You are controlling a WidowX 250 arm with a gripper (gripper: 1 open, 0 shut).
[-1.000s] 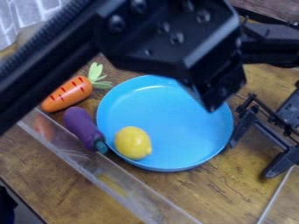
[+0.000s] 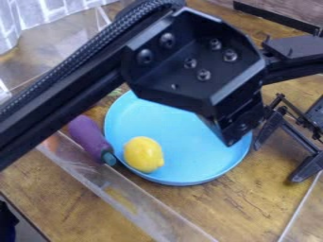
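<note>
A yellow lemon (image 2: pixel 143 153) rests on the left part of a blue plate (image 2: pixel 202 157). Just left of the plate lies a purple eggplant toy (image 2: pixel 91 139). The black arm crosses the upper half of the view and covers the back of the plate. At the right edge my gripper (image 2: pixel 288 144) stands open beside the plate, partly cut off by the frame, with nothing seen between its fingers.
A clear plastic wall (image 2: pixel 127 198) runs along the front left of the wooden table (image 2: pixel 76 208). A white cloth (image 2: pixel 25 28) is at the back left.
Since a second ago the arm has come down and forward over the view, hiding the carrot and more of the plate.
</note>
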